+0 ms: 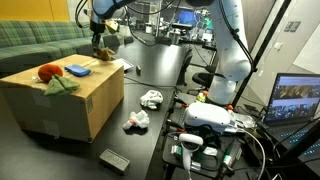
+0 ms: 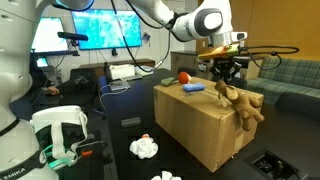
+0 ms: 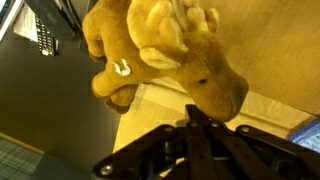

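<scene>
A brown plush animal [image 2: 241, 106] lies at the end of the cardboard box [image 2: 195, 125], its limbs hanging over the edge. In the wrist view, the toy's muzzle [image 3: 218, 92] reaches right up to the dark fingertips. My gripper is shut, and nothing clearly shows between its fingers; whether they touch the plush cannot be told. From the first exterior view, the gripper [image 1: 98, 41] appears just above the toy [image 1: 104, 53], at the box's back corner.
On the box top are a red ball-like item [image 1: 49, 72], a green cloth [image 1: 62, 86] and a blue item [image 1: 77, 70]. White crumpled cloths [image 1: 137, 120] lie on the dark tabletop. A dark, flat object [image 2: 273, 164] is on the tabletop beside the box.
</scene>
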